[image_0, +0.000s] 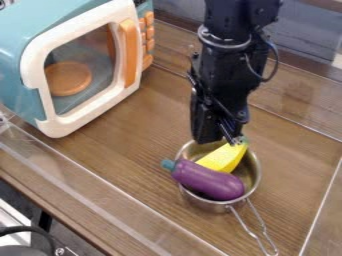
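Observation:
My black gripper (217, 128) hangs just above a steel pot (194, 200) with a long wire handle toward the front right. In the pot lie a purple toy eggplant (207, 180), toward the front left with its teal tip on the rim side, and a yellow toy (221, 159) behind it, partly under the gripper. The gripper is clear of the eggplant; its fingertips are dark and hard to tell apart, so its opening cannot be told.
A blue-and-white toy microwave (40, 45) with its door window and orange side stands at the back left. The wooden counter (120, 160) is clear left of the pot; a dark cable lies at the lower left.

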